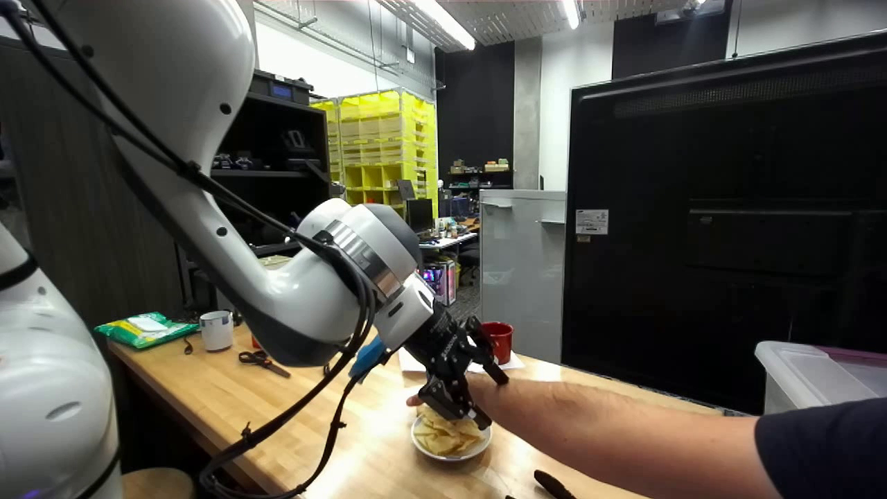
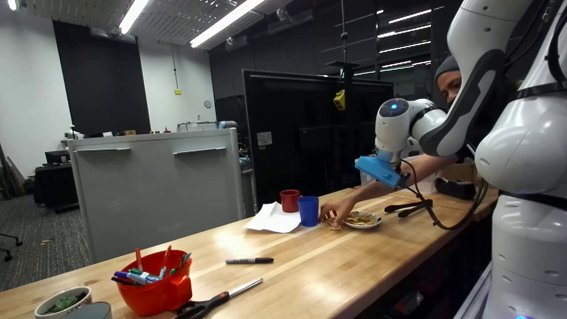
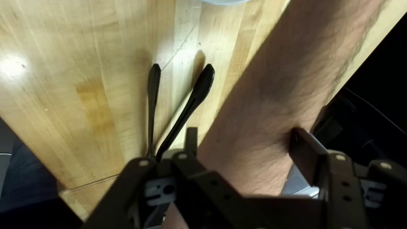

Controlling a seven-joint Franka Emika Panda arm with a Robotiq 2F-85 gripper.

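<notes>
My gripper (image 1: 492, 402) is open above the table. In the wrist view its fingers stand wide apart, and a person's bare forearm (image 3: 274, 91) crosses between and beneath them; contact cannot be judged. A white plate of chips (image 1: 451, 436) sits below the gripper in exterior view 1. The person's hand (image 2: 338, 209) is down at the table beside that plate, at a loose chip (image 2: 335, 226). Black tongs (image 3: 187, 110) lie on the wood, left of the forearm in the wrist view. A blue cup (image 2: 308, 211) stands by the hand.
A red mug (image 2: 290, 201) and white paper (image 2: 272, 218) are near the blue cup. Elsewhere lie a marker (image 2: 250, 260), scissors (image 2: 212, 304) and a red pen container (image 2: 154, 289). A clear bin (image 1: 798, 399) stands at the right. The person's arm blocks the right side.
</notes>
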